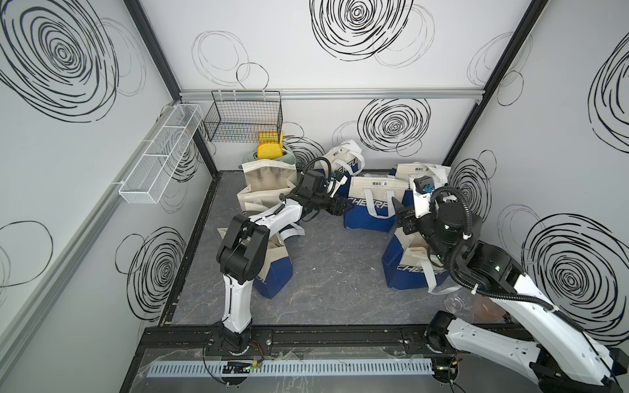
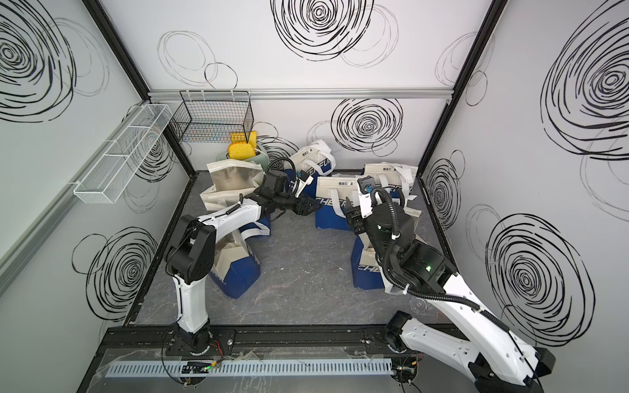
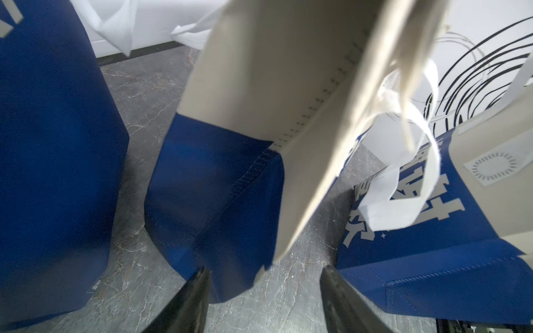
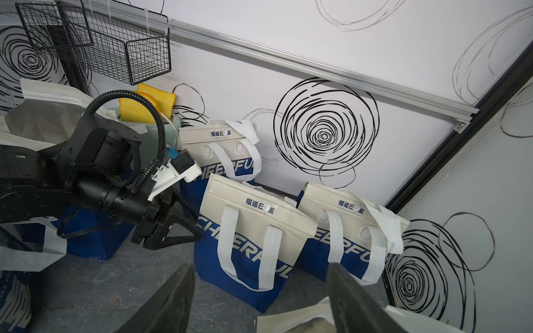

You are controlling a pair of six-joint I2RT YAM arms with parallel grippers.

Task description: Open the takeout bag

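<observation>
Several blue-and-cream takeout bags stand on the grey table. The middle back bag (image 4: 255, 238) has its cream top folded flat, with white handles hanging in front. My left gripper points at its left side, its fingers apart; in the left wrist view a bag side (image 3: 222, 183) stands ahead of its fingers (image 3: 188, 305), with nothing visible between them. Above the front right bag (image 1: 409, 265) is my right gripper (image 1: 401, 221), pointing left and toward the back bags. Its fingers (image 4: 169, 299) are spread around empty space, and that bag's cream rim shows low in its view.
Two more flat-topped bags stand behind, at back left (image 4: 219, 149) and back right (image 4: 347, 233). Gaping bags (image 1: 268, 177) crowd the left side, close to the left forearm. A black wire basket (image 1: 243, 118) hangs on the back wall. Centre front table is clear.
</observation>
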